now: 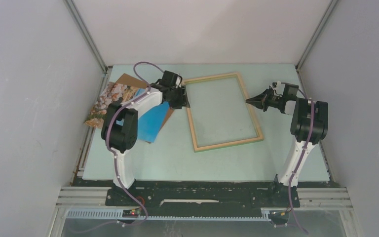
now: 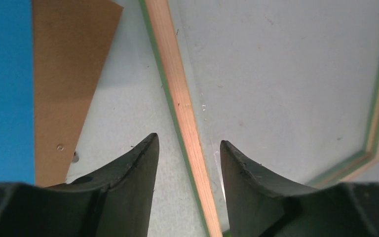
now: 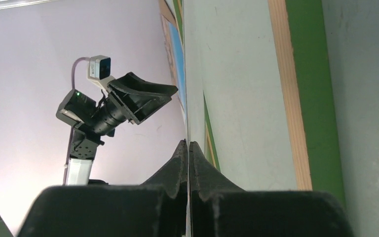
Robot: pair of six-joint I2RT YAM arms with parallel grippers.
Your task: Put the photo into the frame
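Note:
A wooden frame [image 1: 193,128] with green edging and a clear pane lies at the centre of the table. My left gripper hangs open above its left rail, nothing between the fingers. My right gripper [image 1: 249,101] is shut at the frame's right rail [image 3: 291,108]; in the right wrist view a thin pale edge runs up from the fingertips, and I cannot tell whether it is held. The floral photo [image 1: 106,101] lies at the left with a blue sheet [image 1: 151,126] and a brown board [image 1: 130,79], partly hidden by my left arm.
White walls stand at the back and both sides. The table is clear in front of the frame [image 1: 217,168] and at the back right, beside the right arm.

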